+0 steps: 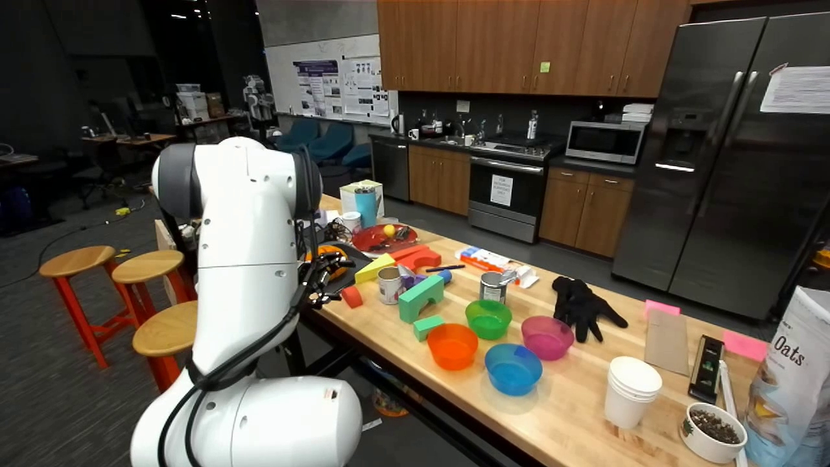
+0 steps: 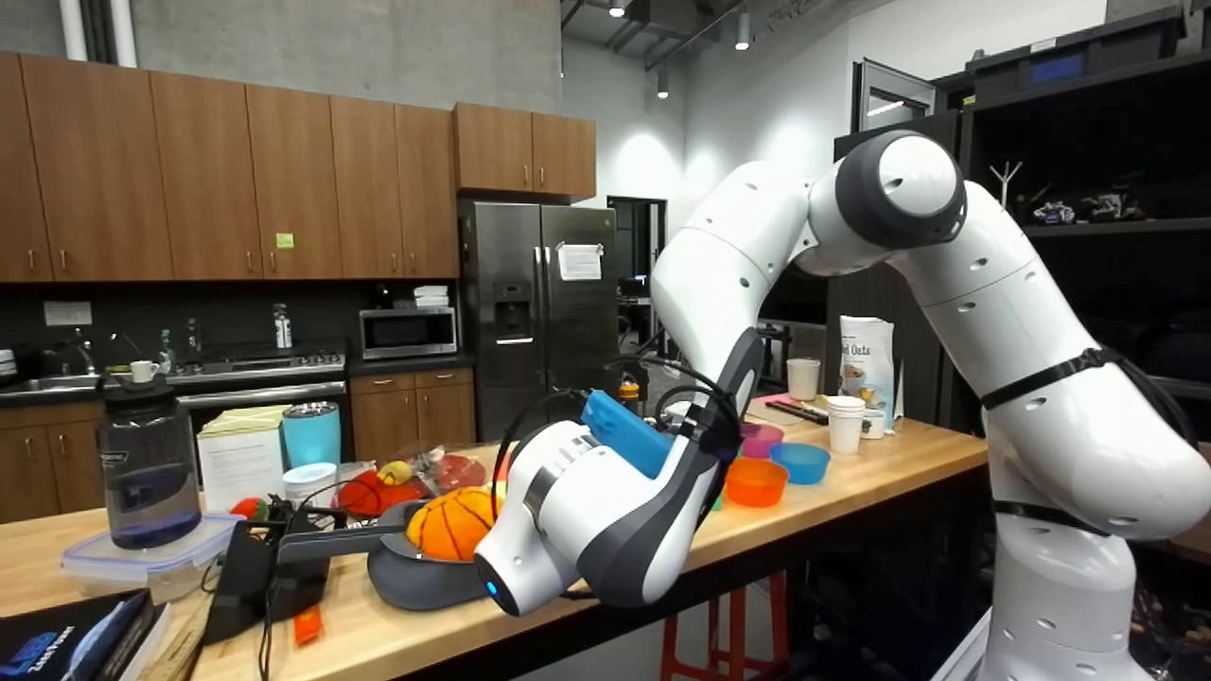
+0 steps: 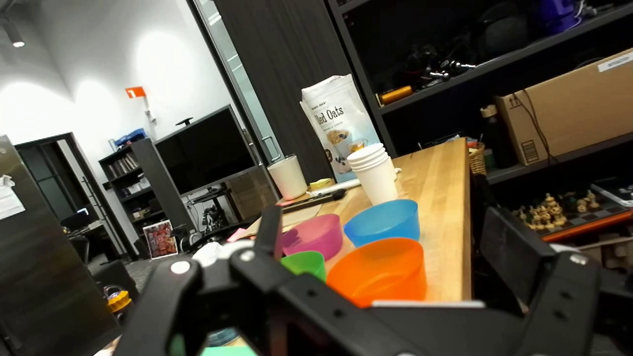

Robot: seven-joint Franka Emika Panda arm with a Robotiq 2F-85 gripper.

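My gripper stands open in the wrist view, its dark fingers (image 3: 511, 256) wide apart with nothing between them. Beyond the gap, on the table, are an orange bowl (image 3: 380, 270), a blue bowl (image 3: 384, 222), a pink bowl (image 3: 314, 236) and a partly hidden green bowl (image 3: 305, 263). Exterior view 1 shows the gripper partly behind the arm at the table's near edge, left of a red block (image 1: 351, 296) and the green arch block (image 1: 421, 299). Exterior view 2 has the arm's wrist (image 2: 568, 488) low over that edge, hiding the fingers.
Stacked white cups (image 1: 631, 389) and an oats bag (image 1: 794, 373) stand at the table's right end. A can (image 1: 492, 287) and a black glove (image 1: 583, 307) lie behind the bowls. In exterior view 2, an orange ball (image 2: 451, 523) and a water bottle (image 2: 148, 465) sit near the arm.
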